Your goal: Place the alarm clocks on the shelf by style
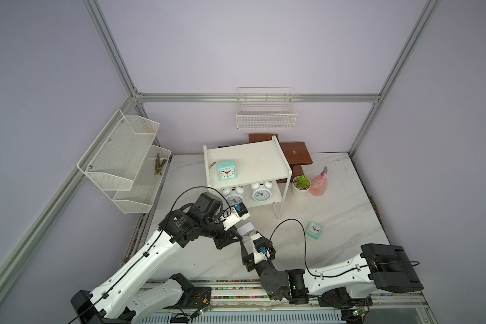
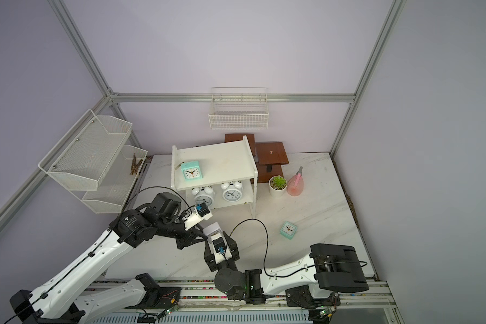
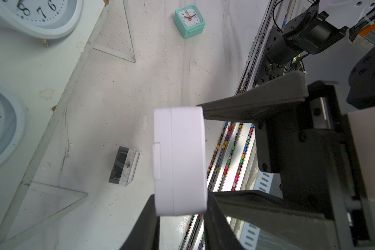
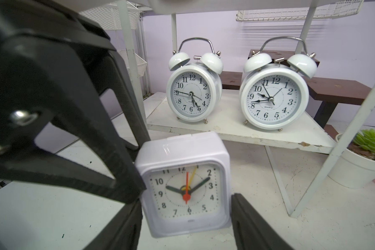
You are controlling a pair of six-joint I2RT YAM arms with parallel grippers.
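A white square alarm clock (image 4: 187, 187) is between my grippers above the table. My left gripper (image 1: 237, 235) is shut on it, its fingers at the clock's side in the left wrist view. My right gripper has a fingertip at each lower side of the clock; whether they press on it I cannot tell. Two white twin-bell clocks (image 4: 273, 100) stand on the lower shelf (image 4: 220, 133). A mint square clock (image 1: 226, 171) sits on the upper shelf (image 1: 253, 156); another mint clock (image 1: 314, 229) lies on the table at the right.
A potted plant (image 1: 301, 185) and a pink bottle (image 1: 318, 183) stand right of the shelf, brown wooden stands (image 1: 296, 152) behind it. Wire baskets (image 1: 266, 120) hang on the back and left rails. The table's front middle is beneath the arms.
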